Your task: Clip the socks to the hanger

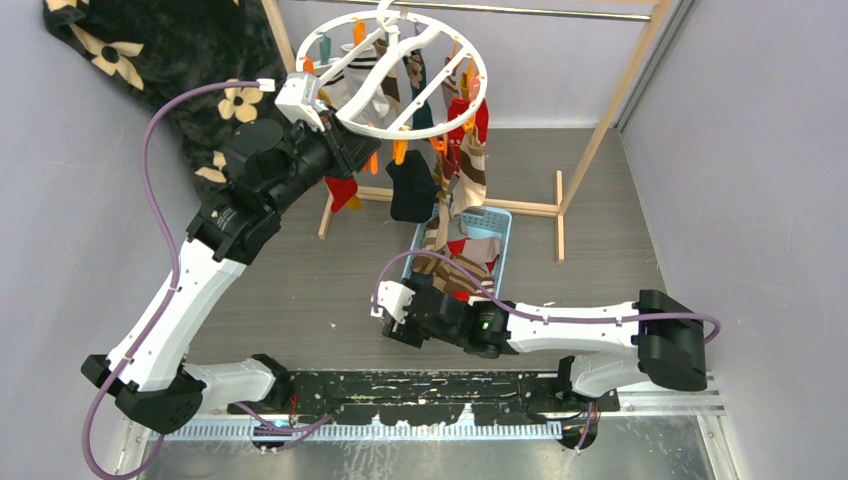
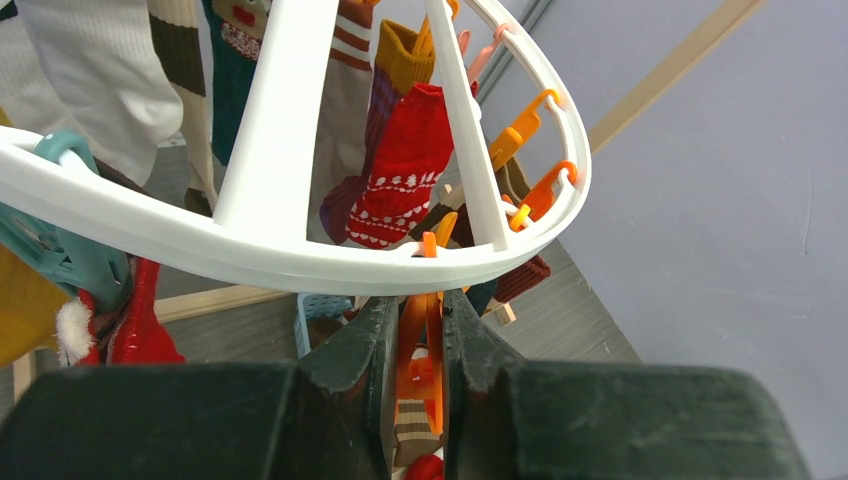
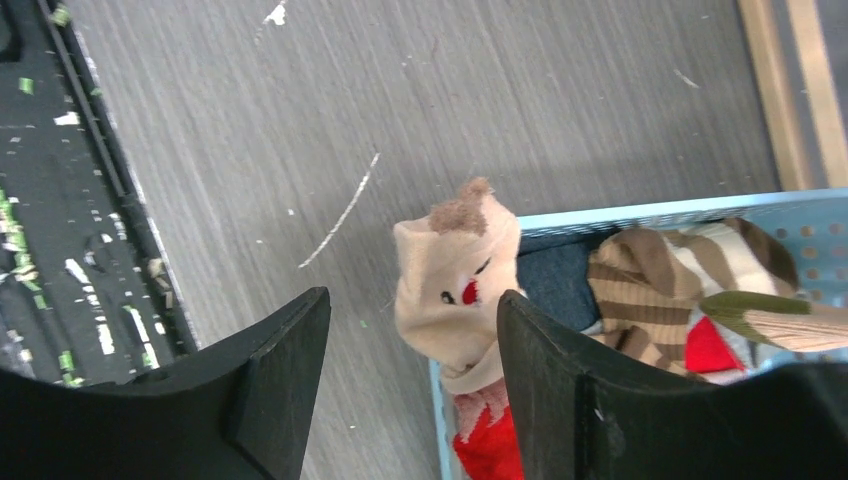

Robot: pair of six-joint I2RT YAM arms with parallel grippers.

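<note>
My left gripper is shut on an orange clip [image 2: 415,376] at the rim of the white round hanger [image 2: 350,268]. No sock shows in that clip. My right gripper stands open above the basket's corner, nothing gripped. Between its fingers, lower down, a beige sock with a face [image 3: 460,290] drapes over the corner of the blue basket [image 3: 640,212]. Socks hang from other clips on the hanger, among them a red one [image 2: 405,165] and a dark one [image 1: 412,187].
More socks, including a brown striped one [image 3: 640,290], lie in the basket. A wooden rack [image 1: 610,100] stands behind the hanger, and a dark flowered cloth [image 1: 150,70] hangs at the back left. Floor left of the basket is clear.
</note>
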